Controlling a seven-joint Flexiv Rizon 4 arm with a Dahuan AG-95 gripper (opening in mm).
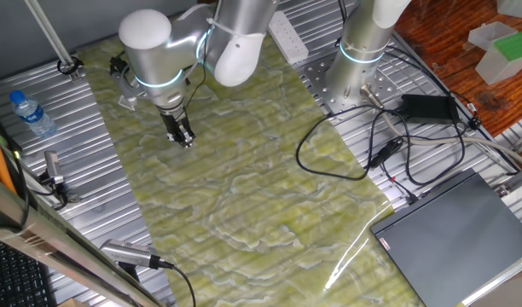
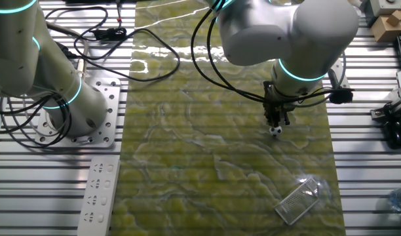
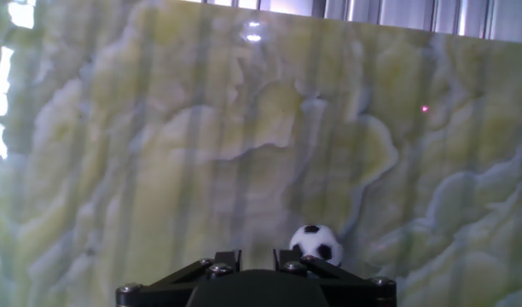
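A small black-and-white ball (image 3: 316, 245), patterned like a football, shows in the wrist view just beyond the right fingertip, off to the right of the gap. My gripper has its fingertips a short distance apart, and nothing shows between them. From the opposite side, the ball (image 2: 275, 130) appears right under the tips of my downward-pointing gripper (image 2: 277, 120); whether they touch cannot be told. In exterior view 1 the gripper (image 1: 182, 141) is low over the green marbled mat (image 1: 244, 196), near its left edge, and mostly hides the ball.
A flat metal grater (image 2: 297, 202) lies on the mat near the gripper. A looped black cable (image 1: 329, 175) crosses the mat's edge by the arm base. A laptop (image 1: 457, 239) and a power strip (image 1: 287, 37) border the mat. Its middle is clear.
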